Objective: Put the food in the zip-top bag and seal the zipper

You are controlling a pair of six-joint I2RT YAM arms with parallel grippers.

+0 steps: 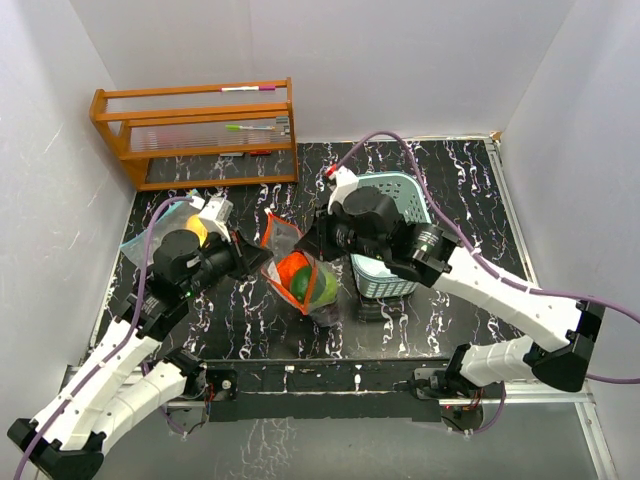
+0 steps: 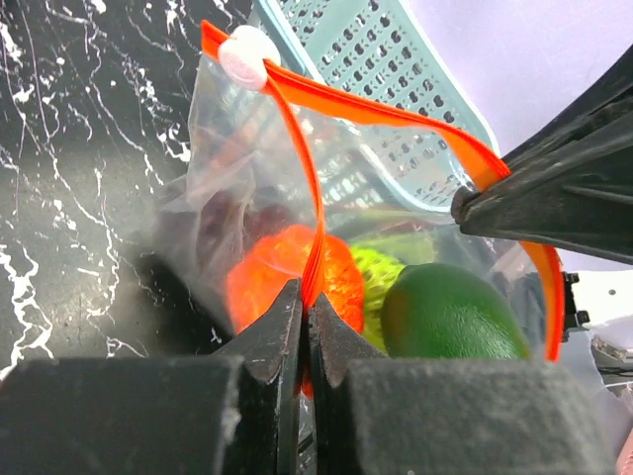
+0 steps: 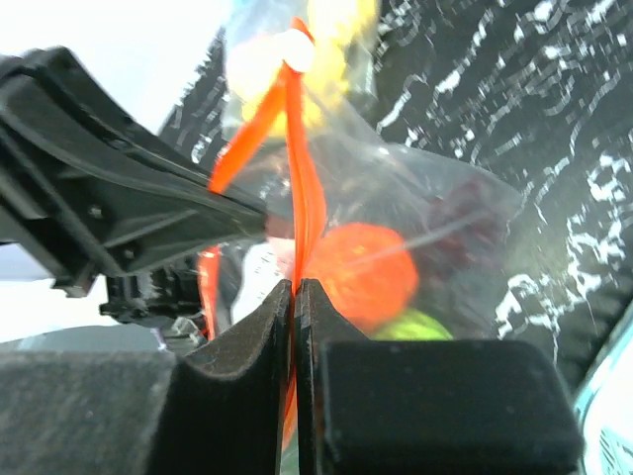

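The clear bag (image 1: 325,312) with orange zipper stands mid-table, holding a red food item (image 2: 287,267) and a green one (image 2: 450,317). My left gripper is shut, the orange zipper strip passing between its fingertips. My right gripper is shut on another part of the orange rim, higher and to the right in the top view. The zipper's white slider (image 2: 242,57) shows at a corner. A second bag (image 3: 297,89) with yellow contents lies at the left back.
A pale green basket (image 1: 395,288) sits right of the bag, partly under the right arm. A wooden rack (image 1: 200,185) stands at the back left. The front right of the table is clear.
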